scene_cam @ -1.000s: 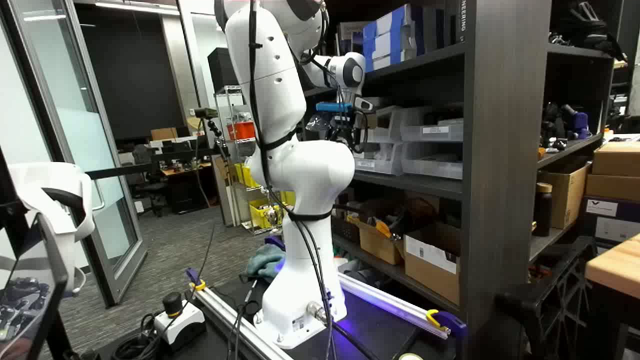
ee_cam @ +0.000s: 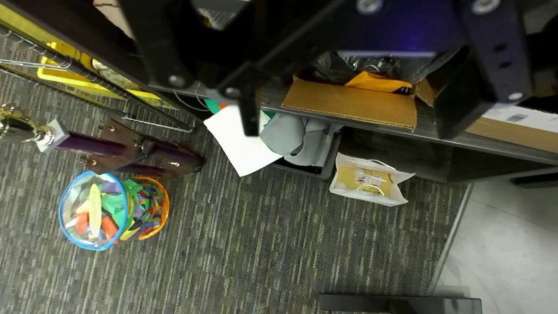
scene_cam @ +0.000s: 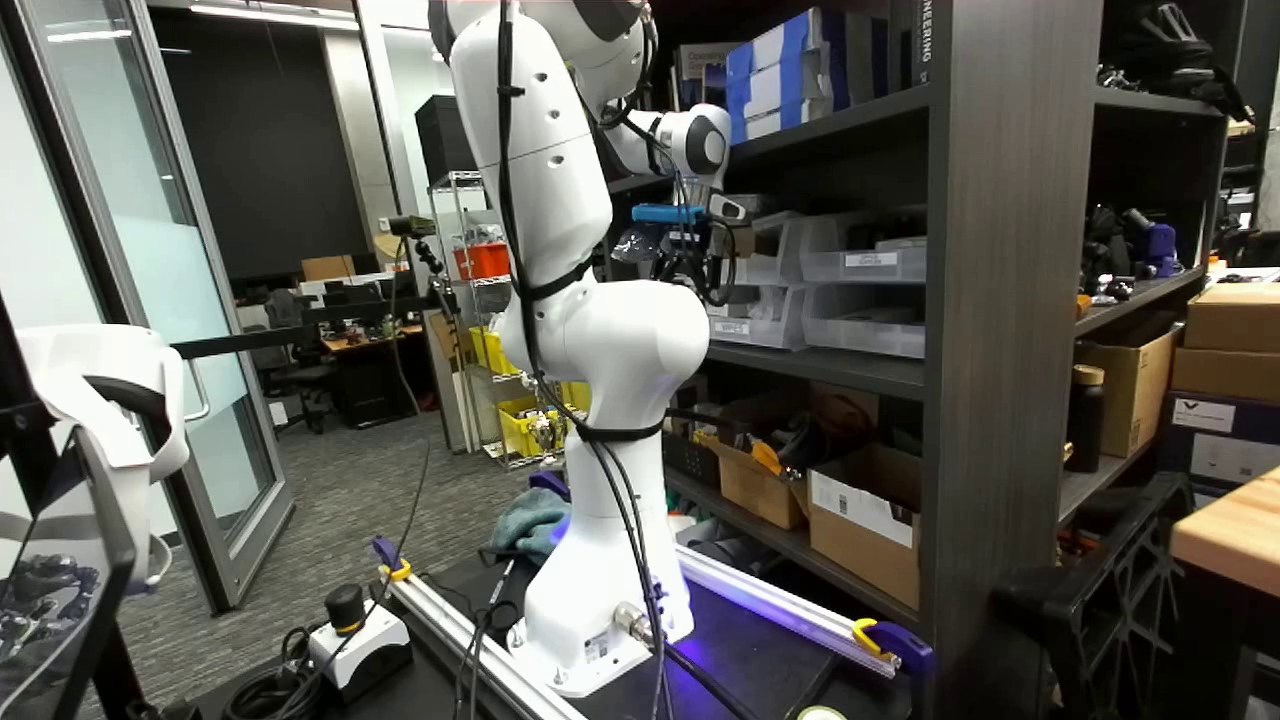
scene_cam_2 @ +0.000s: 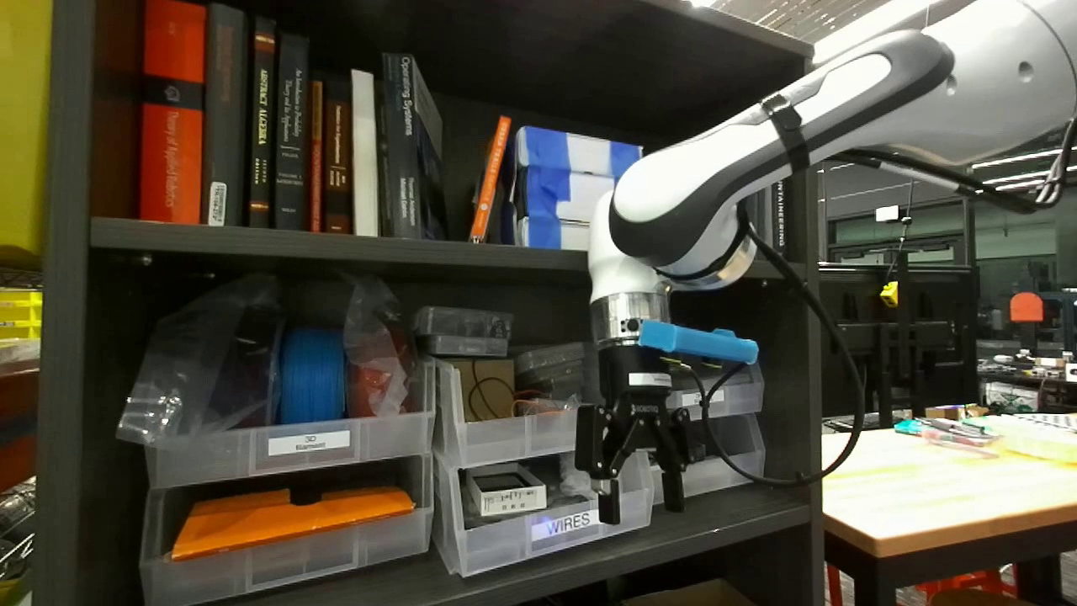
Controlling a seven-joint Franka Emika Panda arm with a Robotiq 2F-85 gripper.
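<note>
My gripper [scene_cam_2: 641,498] hangs pointing down in front of the shelf bins in exterior view 2. Its black fingers stand well apart, open, with nothing between them. Behind it is a clear bin [scene_cam_2: 545,535] labelled WIRES, holding a small white box [scene_cam_2: 507,491]; the gripper covers part of that bin's right side. In the wrist view, the open gripper looks down past the shelf edge to the carpet. Much of the gripper is hidden behind the arm and cables in exterior view 1.
Books [scene_cam_2: 172,111] and a blue-and-white package [scene_cam_2: 580,187] occupy the shelf above. Left of the gripper are a bin [scene_cam_2: 384,436] of filament and one with an orange item [scene_cam_2: 293,515]. A wooden table [scene_cam_2: 939,505] stands right. Below, a white paper bag [ee_cam: 366,183] lies on open carpet.
</note>
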